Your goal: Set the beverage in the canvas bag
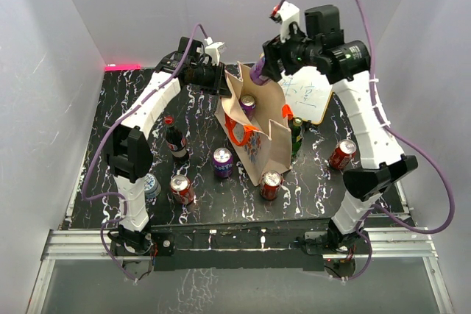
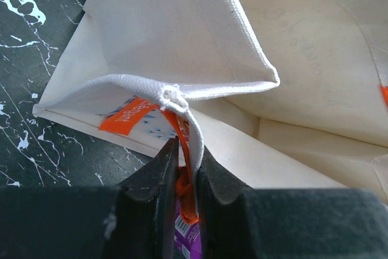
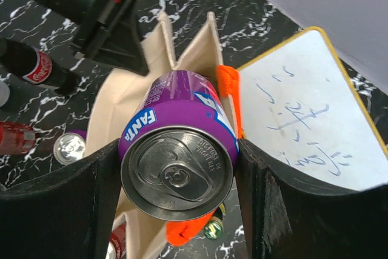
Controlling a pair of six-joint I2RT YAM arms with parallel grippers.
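The canvas bag stands mid-table, mouth open, one purple can inside it. My left gripper is shut on the bag's rim at its left. My right gripper grips a purple Fanta can, held raised over the bag's back part, top end toward the wrist camera.
A whiteboard lies behind the bag. Cola bottle, purple can, red cans and a green bottle stand around the bag. Walls close the back and sides.
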